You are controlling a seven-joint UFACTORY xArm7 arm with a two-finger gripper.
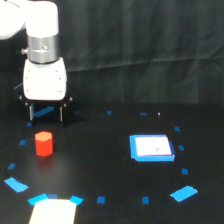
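Note:
The white robot arm's gripper (45,112) hangs at the upper left with its two dark fingers spread and nothing seen between them. Just below it, slightly apart in the view, a red block (44,144) stands on the black table.
A blue-bordered white rectangle (152,147) lies at the right, and a pale cream square (52,212) at the bottom left edge. Small blue tape marks dot the table. The middle is clear.

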